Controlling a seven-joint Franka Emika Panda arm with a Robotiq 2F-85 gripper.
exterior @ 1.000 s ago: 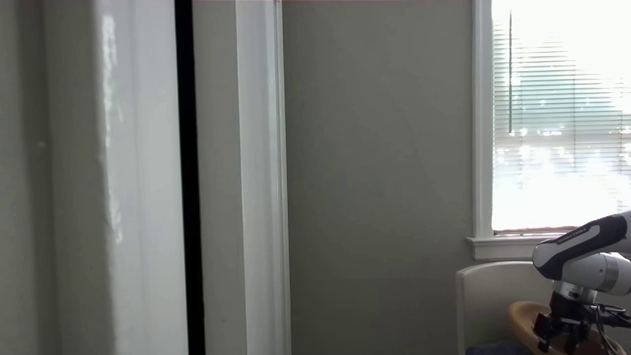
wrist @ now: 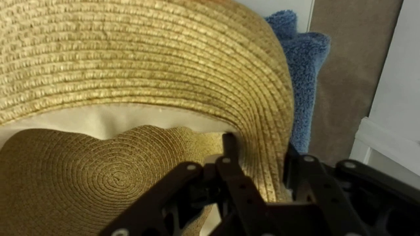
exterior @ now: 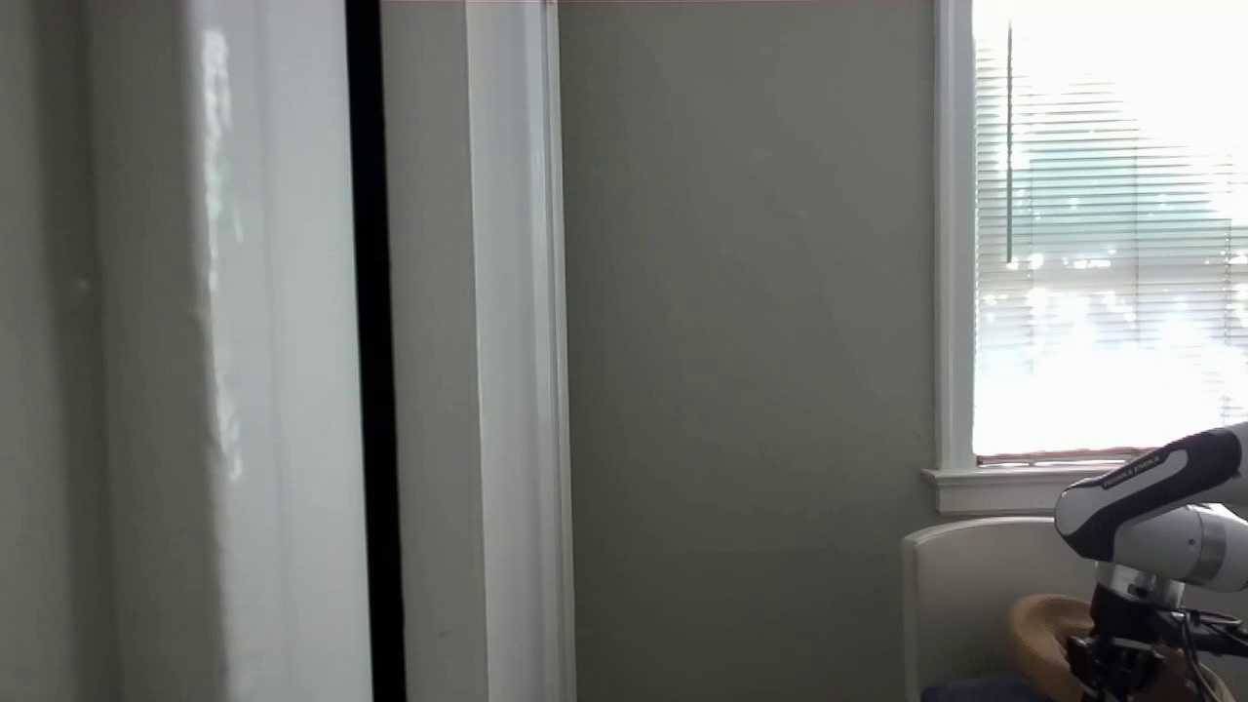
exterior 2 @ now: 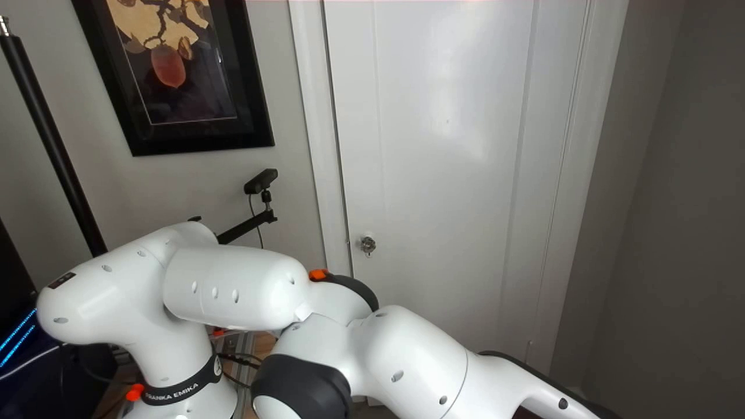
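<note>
A woven straw hat (wrist: 157, 70) fills much of the wrist view, its hollow side towards the camera, with a cream inner band (wrist: 106, 118). My gripper straddles the hat's curved rim: one dark finger (wrist: 230, 147) is inside the hollow, the other outside. The fingers are part open, with the rim between them; whether both fingers touch it cannot be told. In exterior view 1, the tan hat (exterior: 1044, 632) shows only partly at the lower right, in front of a white chair back, with the gripper (exterior: 1111, 679) over it.
A blue cloth (wrist: 301, 78) lies beside the hat. The white chair back (exterior: 977, 585) stands below the window. Exterior view 2 shows the arm (exterior 2: 419, 363) reaching right, past a closed white door (exterior 2: 447, 174); the hand is out of that frame.
The fingers stood wide apart a second ago and are now closer together. My hand has shifted slightly down and to the right in exterior view 1. The hat looks almost unmoved.
</note>
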